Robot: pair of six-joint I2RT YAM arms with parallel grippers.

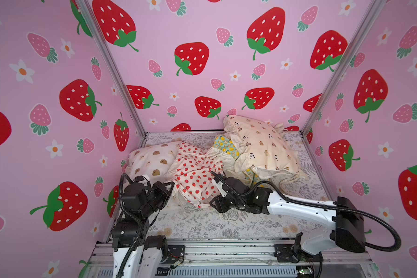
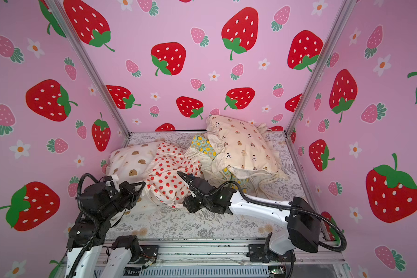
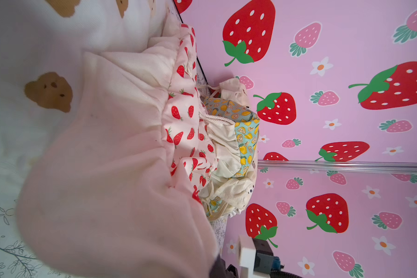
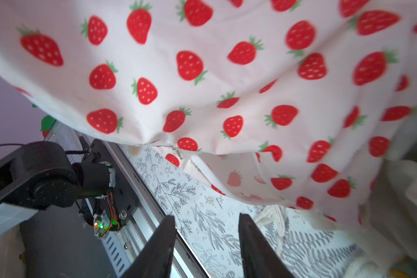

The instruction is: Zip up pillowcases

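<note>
A white pillowcase with red strawberries (image 1: 194, 173) lies crumpled mid-bed, its pale lining (image 3: 120, 185) spreading large across the left wrist view. At its left edge my left gripper (image 1: 172, 184) is shut; its fingertips are hidden, so whether cloth is pinched does not show. My right gripper (image 1: 213, 203) stands low by the pillowcase's front right corner. In the right wrist view, the right gripper's fingers (image 4: 164, 238) are parted over bare sheet, with nothing between them. A hanging strawberry fold (image 4: 250, 180) opens just beyond them. I can make out no zipper pull.
A bear-print pillow (image 1: 155, 159) lies behind on the left, and a larger cream pillow (image 1: 268, 146) at the back right. Lemon-print cloth (image 1: 227, 145) is bunched between. White cords (image 4: 275, 220) trail on the sheet. The front strip of bedding (image 1: 190, 227) is clear.
</note>
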